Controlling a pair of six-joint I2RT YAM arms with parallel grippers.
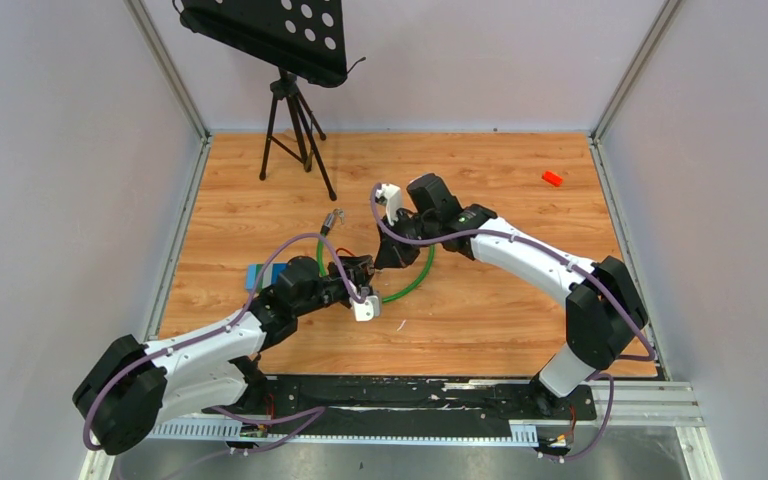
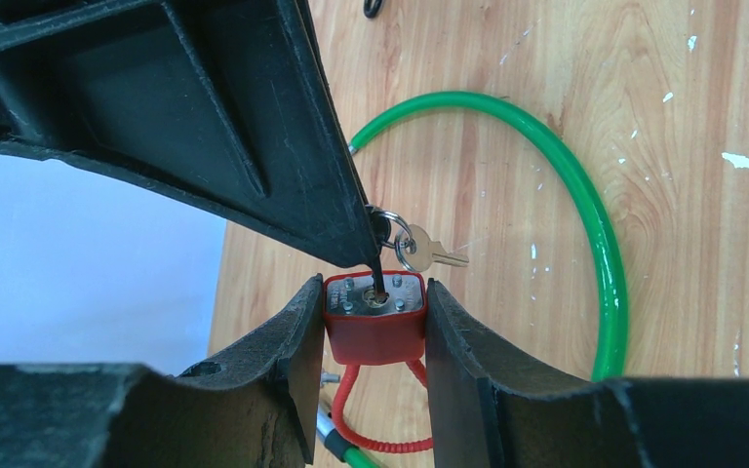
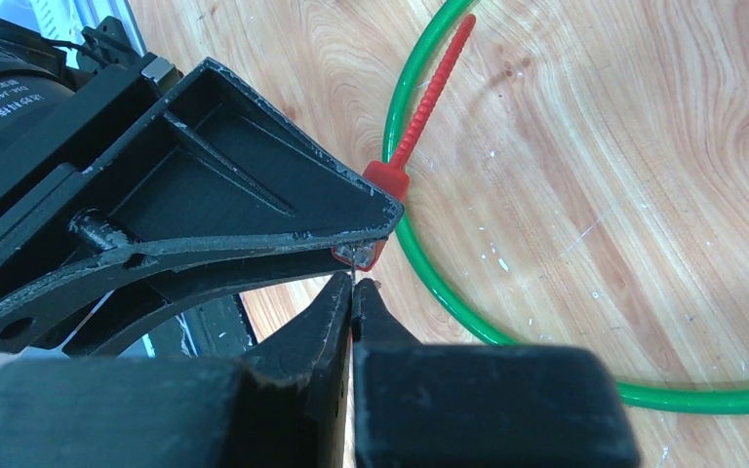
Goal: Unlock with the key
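A red padlock (image 2: 375, 339) with a metal keyhole face is clamped between the fingers of my left gripper (image 1: 368, 268), its red cable loop (image 2: 390, 447) hanging below. Over that face, my right gripper is shut on a key, mostly hidden by its fingers. A thin strip of the key's blade (image 3: 353, 265) runs from the fingertips to the keyhole; how deep it sits I cannot tell. From the same ring (image 2: 405, 237) a second key (image 2: 431, 251) dangles beside the right fingertips in the left wrist view.
A green cable (image 2: 595, 224) curves over the wooden table (image 1: 500, 310) beneath the grippers. A blue object (image 1: 253, 277) lies behind the left arm, a small red block (image 1: 552, 178) at the back right. A black stand (image 1: 295, 105) rises at the back left.
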